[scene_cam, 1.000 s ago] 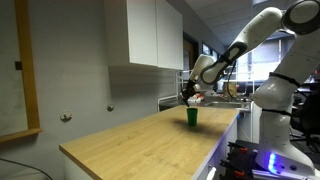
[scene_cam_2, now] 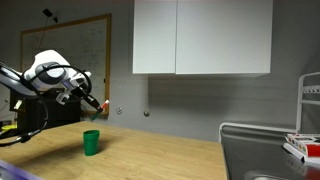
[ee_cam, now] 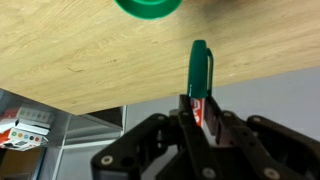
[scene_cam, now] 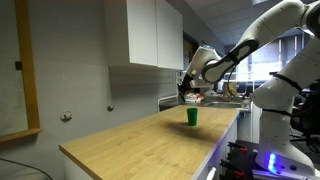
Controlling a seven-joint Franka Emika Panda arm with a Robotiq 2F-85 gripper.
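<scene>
A green cup (scene_cam_2: 91,142) stands upright on the wooden tabletop; it shows in exterior view 1 as well (scene_cam: 192,116), and part of it appears at the top of the wrist view (ee_cam: 150,4). My gripper (scene_cam_2: 102,106) is above the cup in exterior view 2, shut on a slim green marker (ee_cam: 200,68). The marker has a red and white part close to my fingers. It hangs tilted over the cup's rim in exterior view 2, apparently clear of it. The cup's inside is not clearly visible.
The wooden tabletop (scene_cam: 130,145) is bare to the left of the cup in exterior view 1. White wall cabinets (scene_cam_2: 203,38) hang above. A wire rack (scene_cam_2: 257,132) and a red-and-white box (scene_cam_2: 303,144) are at the right of exterior view 2.
My arm and gripper have risen somewhat over the last second in exterior view 1. The green cup has stayed in place.
</scene>
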